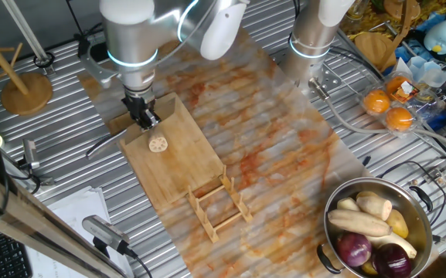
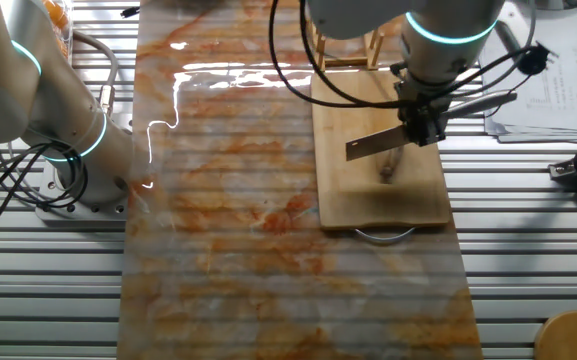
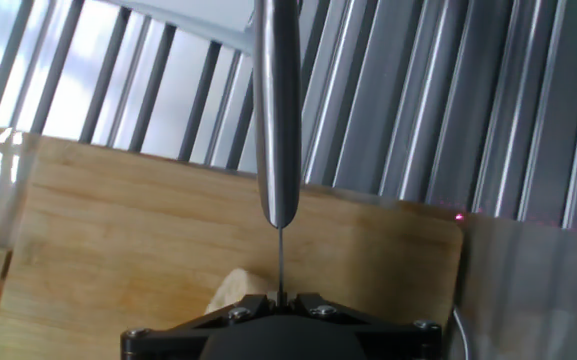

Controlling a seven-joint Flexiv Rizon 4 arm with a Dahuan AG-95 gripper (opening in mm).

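Observation:
My gripper is shut on a knife, gripping it where the handle meets the blade. In exterior view 2 the broad blade reaches out to the left of the gripper, above the board. The wooden cutting board lies flat on the marbled mat. On it is a piece of lotus root with its holed cut face showing, just beside and below my gripper. In the wrist view the root is partly hidden behind the gripper. Whether the blade touches it cannot be told.
A small wooden rack stands at the board's end. The steel pot at right holds several vegetables. A wooden stand is at far left, and my own arm's base at the back. The mat's middle is clear.

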